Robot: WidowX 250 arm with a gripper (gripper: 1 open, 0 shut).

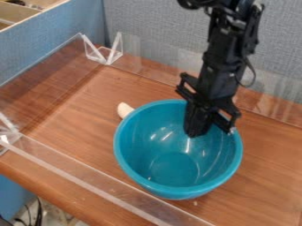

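Note:
A large teal bowl (165, 168) sits on the wooden table (71, 106) in the centre right. My black gripper (203, 124) hangs over the bowl's back right part, its fingertips low at or just inside the rim. It looks shut, and I see nothing clearly held; the fingertips are dark and partly merge with one another. A small pale object (125, 110) lies just behind the bowl on the left, partly hidden by it.
Clear plastic walls edge the table, with white brackets (101, 55) at the back left. Grey and blue padded panels stand behind. The table's left part is clear.

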